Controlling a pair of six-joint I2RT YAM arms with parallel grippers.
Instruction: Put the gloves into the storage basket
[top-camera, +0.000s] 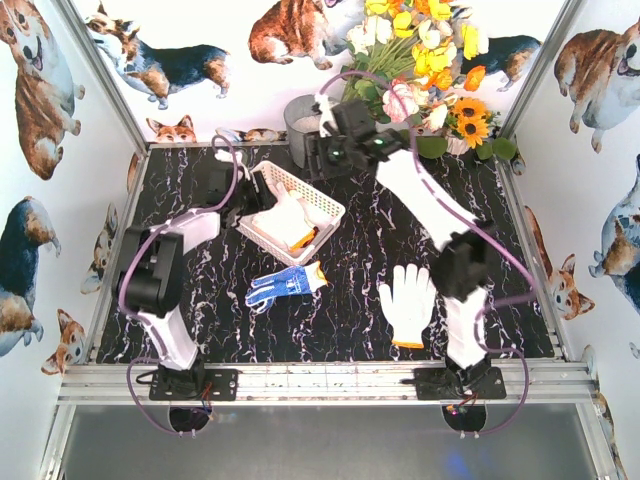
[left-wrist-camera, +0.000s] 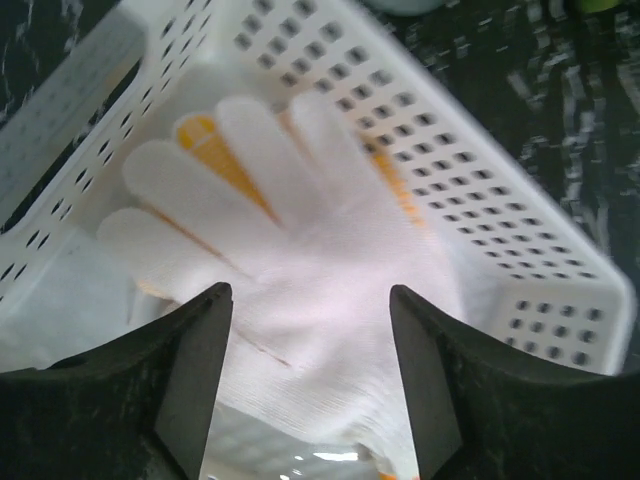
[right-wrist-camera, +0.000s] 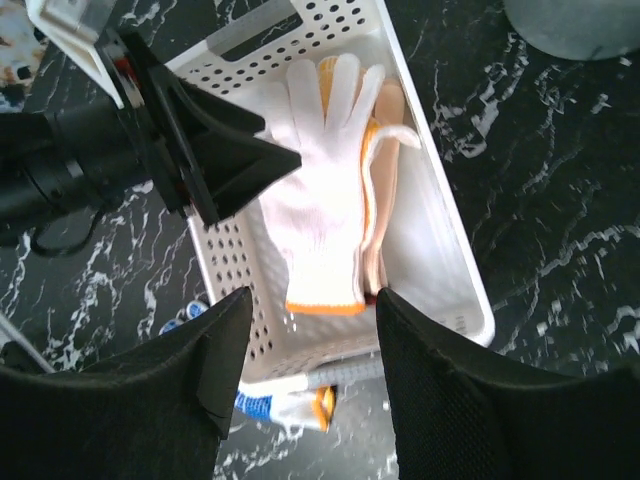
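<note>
White gloves with orange trim (top-camera: 285, 218) lie inside the white perforated basket (right-wrist-camera: 447, 190), palm and fingers spread over its floor. Over the basket's left end, my left gripper stands open; the glove (left-wrist-camera: 320, 250) shows below and between its fingers, not visibly gripped. My right gripper is open and empty, raised above the basket's far right side in the top view. Outside the basket, a blue-and-white glove (top-camera: 285, 285) lies in front of it. Another white glove (top-camera: 408, 305) rests flat at the right front of the table.
A grey bucket (top-camera: 300, 125) stands just behind the basket. Flowers (top-camera: 430, 60) fill the back right, near my right arm (top-camera: 420, 195). The black marbled table (top-camera: 350, 310) is bare between the two loose gloves.
</note>
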